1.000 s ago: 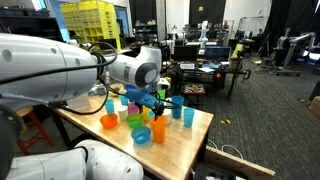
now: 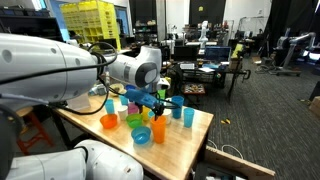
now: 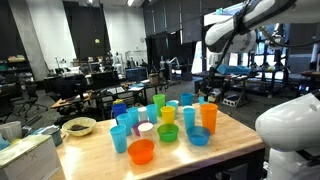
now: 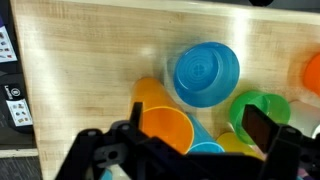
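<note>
Between the black fingers of my gripper there is a wide gap; it is open and holds nothing. Below it in the wrist view, a tall orange cup (image 4: 149,94) lies near the left finger, which covers part of it. A blue bowl (image 4: 207,74) is just above the gap. Close to the right finger sits a green bowl (image 4: 249,104). In exterior view 2 the orange cup (image 3: 209,118) stands upright, with the blue bowl (image 3: 199,135) and green bowl (image 3: 169,132) beside it.
An orange bowl (image 3: 141,151) sits near the table's front edge. Several blue, green, yellow and pink cups crowd the table behind the bowls. Bare wood (image 4: 80,60) shows left of the orange cup in the wrist view. A wicker basket (image 3: 78,127) stands farther back.
</note>
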